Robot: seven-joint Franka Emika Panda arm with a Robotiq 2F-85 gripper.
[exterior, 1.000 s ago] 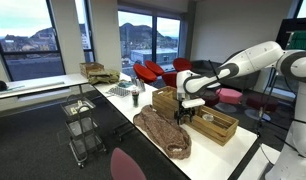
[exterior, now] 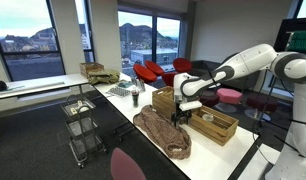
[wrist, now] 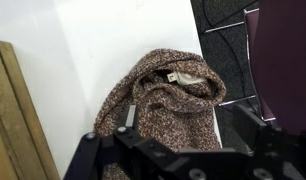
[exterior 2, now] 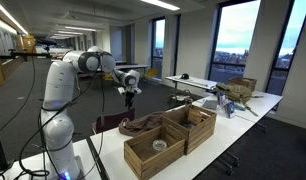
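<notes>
A brown knitted cloth (wrist: 178, 92) lies rumpled along the edge of the white table, with a small pale tag showing on a fold in the wrist view. In exterior view 1 the same cloth (exterior: 158, 130) stretches along the table's near edge. My gripper stands open over it, its dark fingers apart with the cloth visible below. From the side, the gripper (exterior 2: 130, 98) points down above the cloth (exterior 2: 143, 123). The fingertips do not touch the fabric.
Two open wooden boxes stand beside the cloth: a near box (exterior 2: 153, 155) and a farther box (exterior 2: 190, 128). A dark chair (exterior: 125, 165) sits close to the table edge. Bare white table (wrist: 78, 50) lies between cloth and box.
The arm has shifted only slightly over the cloth. The cloth and the boxes look unmoved.
</notes>
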